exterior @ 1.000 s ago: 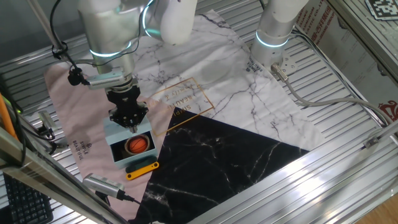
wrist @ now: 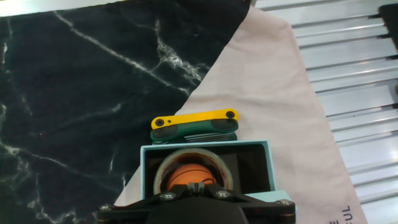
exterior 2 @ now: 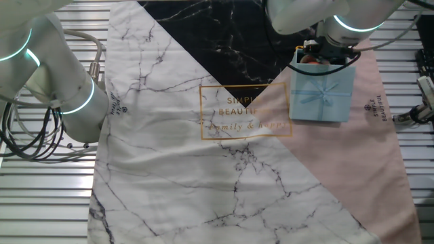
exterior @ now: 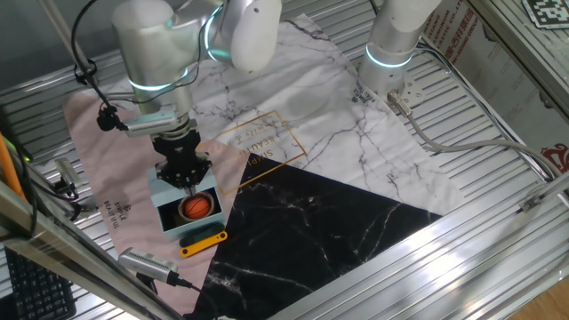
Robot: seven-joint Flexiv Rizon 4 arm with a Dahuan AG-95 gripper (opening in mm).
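Note:
A pale blue gift box (exterior: 191,230) stands open on the pink part of the cloth, its bow-tied lid (exterior 2: 322,96) beside the opening. Within the box, an orange ball with black lines (wrist: 189,176) sits inside a round tan ring (wrist: 220,165). My gripper points down over the near side of the ring, its fingertips drawn together. Nothing shows between them, though their lowest ends are hard to make out against the ball and rim. A folding tool with yellow and green handles (wrist: 196,117) lies against the box's outer side.
The black marble part of the cloth (exterior: 302,240) and the white part (exterior 2: 169,176) are clear. My own arm's base (exterior: 387,67) stands at the far right. A grey camera device (exterior: 149,265) with a cable sits near the box.
My gripper has come down slightly toward the ring and ball. The box, ball and folding tool have stayed where they were.

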